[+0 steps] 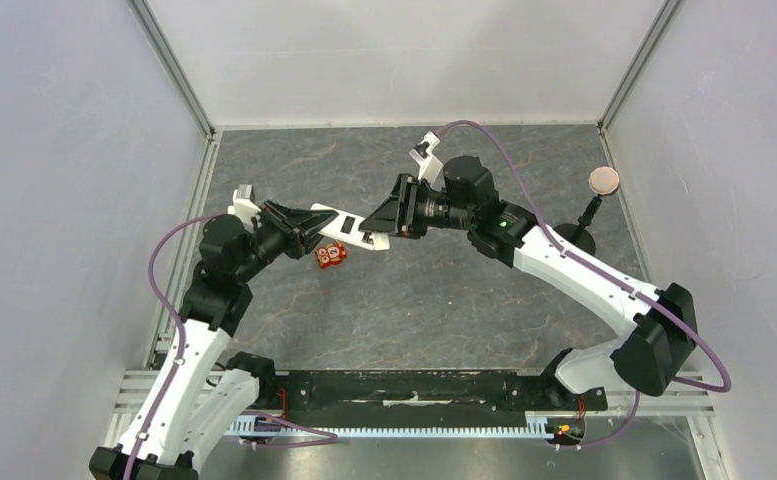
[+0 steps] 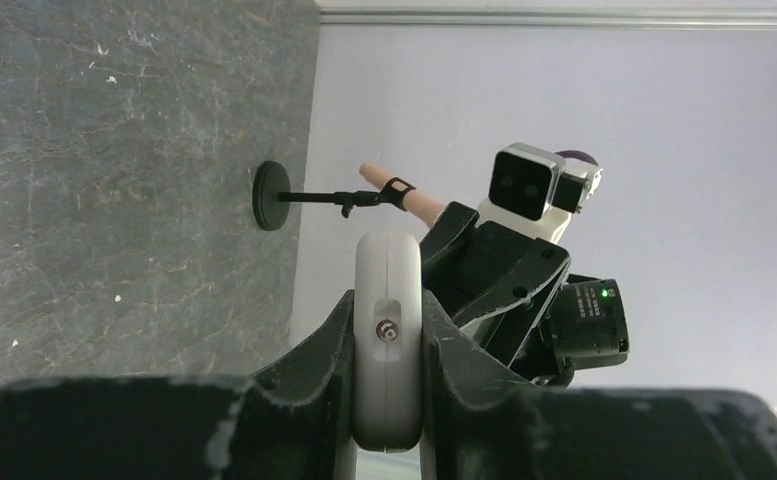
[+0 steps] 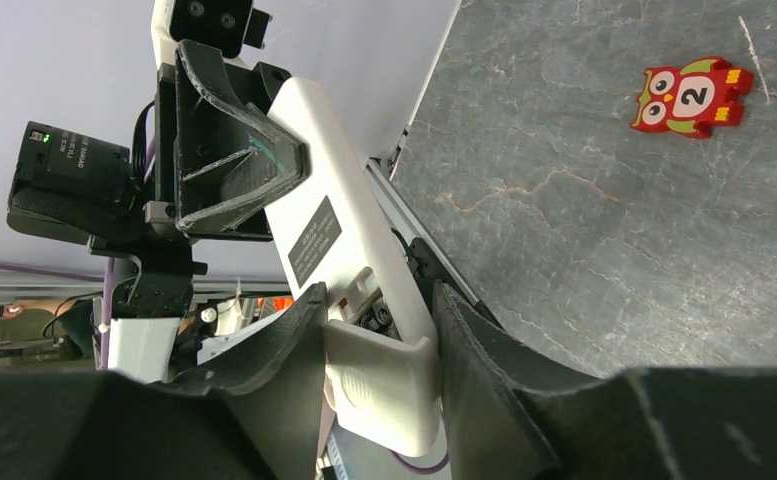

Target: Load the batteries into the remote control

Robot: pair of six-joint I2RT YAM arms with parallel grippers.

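Observation:
The white remote control (image 1: 349,228) is held in the air between both grippers, its battery compartment exposed near the right end. My left gripper is shut on one end of it; in the left wrist view that end fills the space between the fingers. My right gripper is at the other end, its fingers around the compartment end in the right wrist view; whether they grip it is hard to tell. Inside the compartment (image 3: 374,316) dark shapes show, partly hidden. No loose battery is clearly visible.
A red owl toy (image 1: 330,255) marked 2 lies on the grey table (image 1: 434,310) below the remote. A black stand (image 1: 575,238) with a pale top is at the right edge. Walls enclose the table on the left, back and right.

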